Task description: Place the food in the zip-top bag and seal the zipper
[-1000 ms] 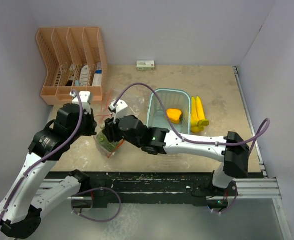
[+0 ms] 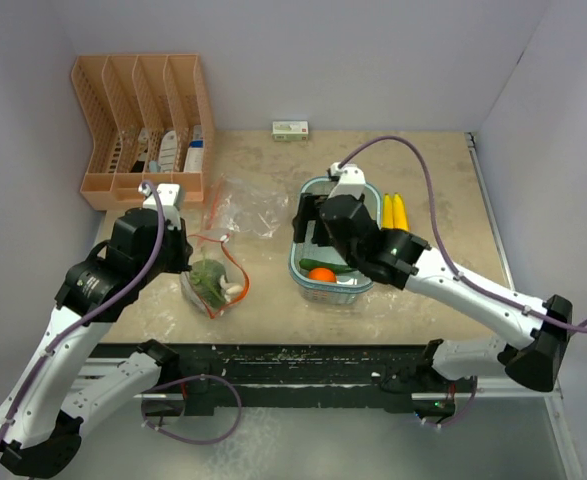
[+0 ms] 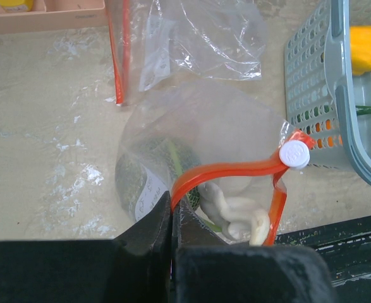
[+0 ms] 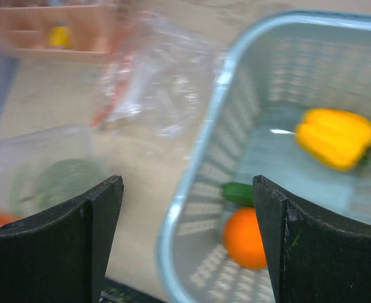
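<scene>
A clear zip bag [image 3: 217, 120] with an orange zipper rim [image 3: 236, 169] and white slider [image 3: 294, 154] lies on the table, its mouth spread. Inside are a leafy green vegetable [image 2: 208, 280] and pale knobbly pieces [image 3: 232, 205]. My left gripper is shut on the bag's rim at the near left. Over the blue basket [image 2: 293, 262] hovers my right gripper, fingers wide apart and empty. The basket holds a yellow pepper [image 4: 337, 137], an orange round item [image 4: 244, 238] and a green cucumber-like vegetable [image 2: 325, 266].
Another clear bag with red zipper [image 2: 248, 207] lies flat behind the first. At the back left stands a pink divided rack [image 2: 123, 190]. Bananas [image 2: 400, 212] rest right of the basket, and a small box [image 2: 290, 130] sits at the back wall.
My right gripper has left the bag's mouth and swung right, over the basket, its fingers now spread. The left arm has stayed put at the bag's rim.
</scene>
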